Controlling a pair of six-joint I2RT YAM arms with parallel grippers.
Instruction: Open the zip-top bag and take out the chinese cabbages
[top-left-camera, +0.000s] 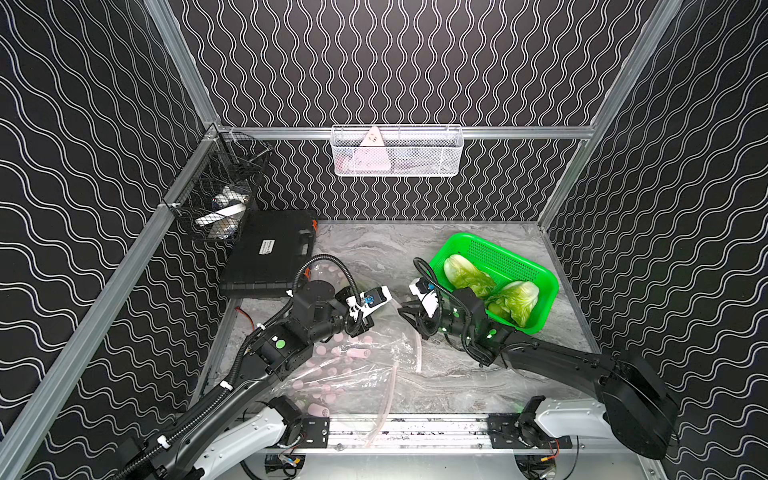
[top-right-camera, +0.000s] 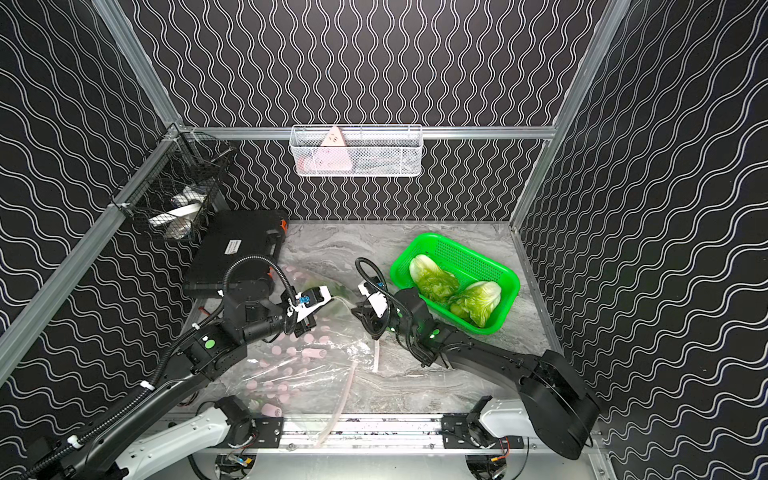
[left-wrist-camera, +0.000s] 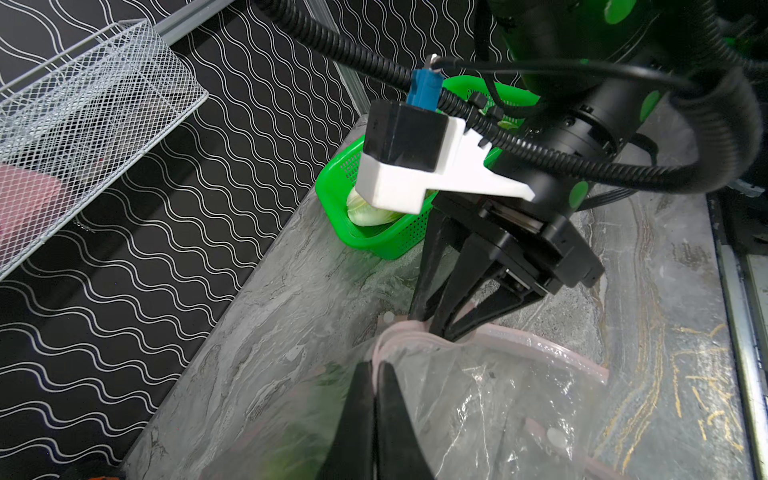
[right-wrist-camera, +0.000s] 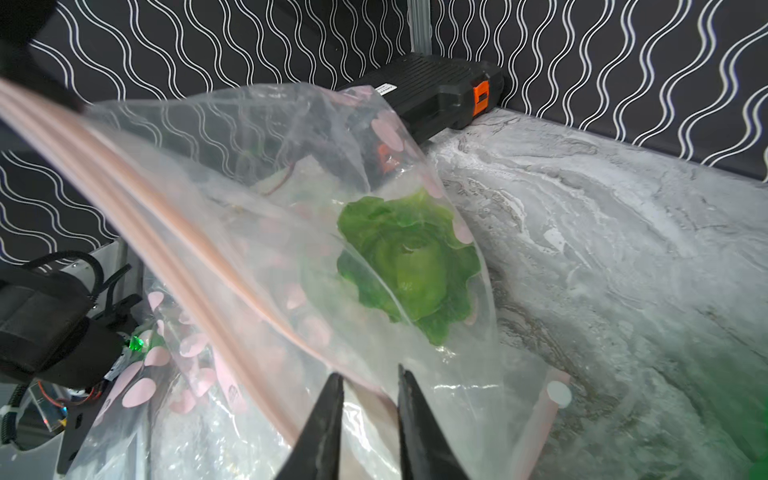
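The clear zip top bag with pink dots and a pink zip strip has its rim raised. My left gripper is shut on that rim, the film running between its fingertips. In the right wrist view a green cabbage shows through the film. My right gripper has its fingers apart at the rim, a zip strip passing between them or just behind; contact is unclear. Two pale green cabbages, one at the left and one at the right, lie in the green basket.
A black case stands at the back left of the table. On the back wall hangs a white wire basket, and a black wire basket is on the left. The table's back middle is bare.
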